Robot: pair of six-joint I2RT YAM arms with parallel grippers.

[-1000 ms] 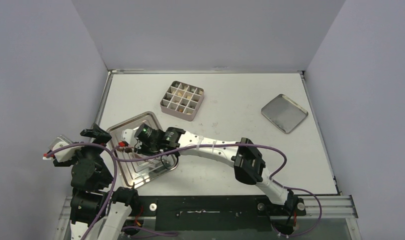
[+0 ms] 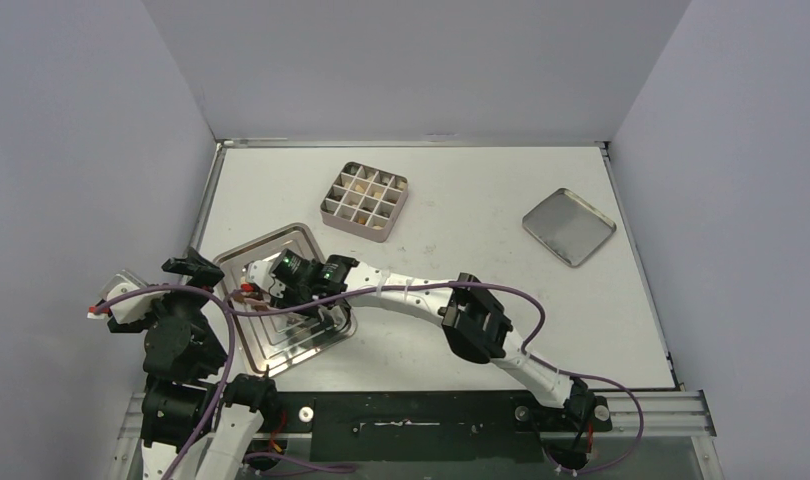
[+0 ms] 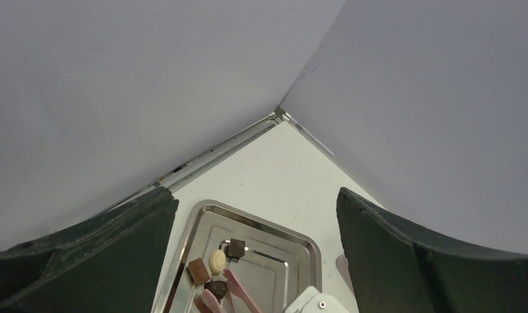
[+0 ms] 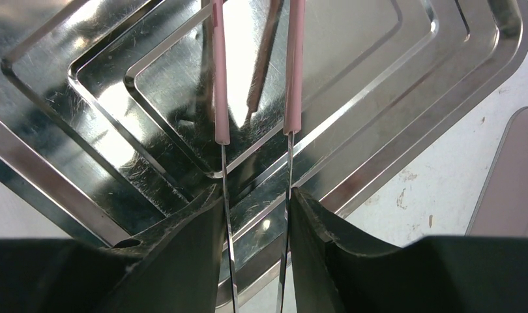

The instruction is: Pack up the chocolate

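Observation:
In the left wrist view several chocolates, a brown square [image 3: 197, 272], a cream oval [image 3: 217, 261] and darker pieces, lie on the steel tray [image 2: 271, 350]. My right gripper is over that tray, shut on metal tongs with pink tips [image 4: 293, 85]; the tips are apart, and no chocolate shows between them in the right wrist view. My left gripper stands open at the table's left edge, above and beside the tray. A compartment box [image 2: 364, 201] with small pieces in some cells sits behind the tray.
A smaller empty metal tray [image 2: 569, 227] lies at the right of the table. The middle and front right of the table are clear. My right arm stretches across the front middle, and purple cables hang over both arms.
My right arm's elbow has shifted a little to the left, with the wrist staying over the tray. The left arm has not moved.

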